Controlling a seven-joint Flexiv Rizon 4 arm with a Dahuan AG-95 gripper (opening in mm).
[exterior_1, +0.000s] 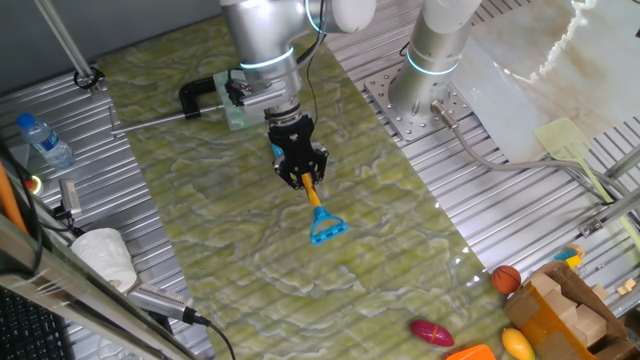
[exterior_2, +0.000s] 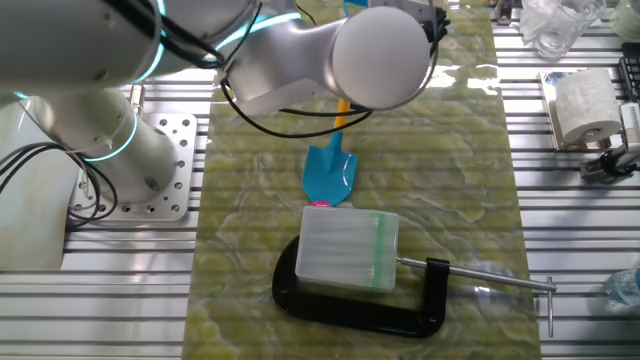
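A toy shovel has a yellow shaft, a blue D-shaped handle (exterior_1: 328, 231) and a blue blade (exterior_2: 330, 176). My black gripper (exterior_1: 304, 180) points down over the green mat and is shut on the shovel's yellow shaft, with the handle sticking out on the near side in exterior view 1. The blade shows on the other side in exterior view 2, where the arm hides the gripper. How high the shovel is above the mat I cannot tell.
A black clamp (exterior_2: 360, 313) with a translucent box (exterior_2: 345, 250) lies near the blade, a small pink thing (exterior_2: 321, 204) between box and blade. A cardboard box (exterior_1: 560, 315), a small basketball (exterior_1: 505, 279) and toy food are at the near right. The mat's middle (exterior_1: 250, 260) is clear.
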